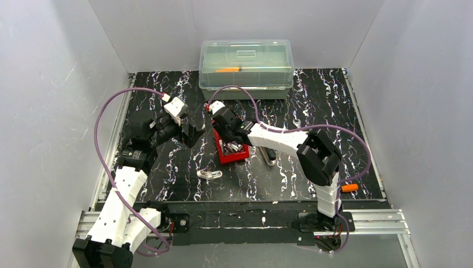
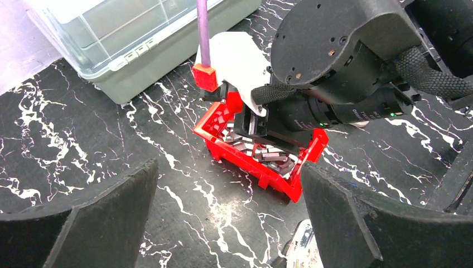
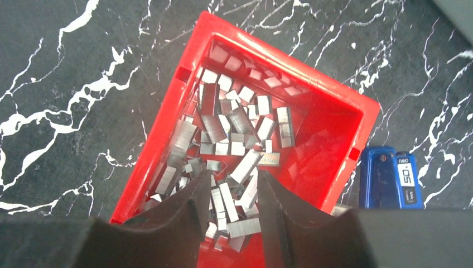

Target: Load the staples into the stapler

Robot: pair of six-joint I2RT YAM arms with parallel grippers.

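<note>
The red bin [image 1: 235,157] holds many loose silver staple strips [image 3: 245,167] of differing lengths. Over it, my right gripper points down with its fingers parted; strips show below and between the fingertips, and none appears gripped. In the top view, the right hand covers the bin's far part. To the left of the bin, my left gripper is wide open and empty, raised above the table. Which object is the stapler is unclear: a blue thing [image 3: 390,178] marked 50 sits beside the bin, and a pale metallic tool [image 1: 210,175] lies in front.
A lidded clear-and-green case [image 1: 246,67] stands at the back. A black and silver tool [image 1: 270,156] lies right of the bin. Farther right are a wrench [image 1: 297,122] and an orange handle [image 1: 350,188]. Bare marble-patterned table surrounds them.
</note>
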